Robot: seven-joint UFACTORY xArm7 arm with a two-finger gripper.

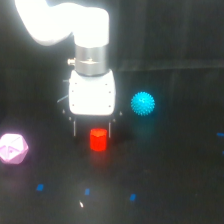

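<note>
My gripper (92, 130) hangs with its white body (92, 93) just behind a small red block (98, 141) on the dark surface. Its thin dark fingers stand apart, so it is open. The block shows below the gap, nearer the right finger; whether it lies between the fingers or in front of them, I cannot tell. No grip on it shows.
To the right and farther back lies a spiky light-blue ball (143, 103). A pink faceted ball (13, 148) sits at the left edge. Small blue marks dot the surface, and the right front is otherwise clear.
</note>
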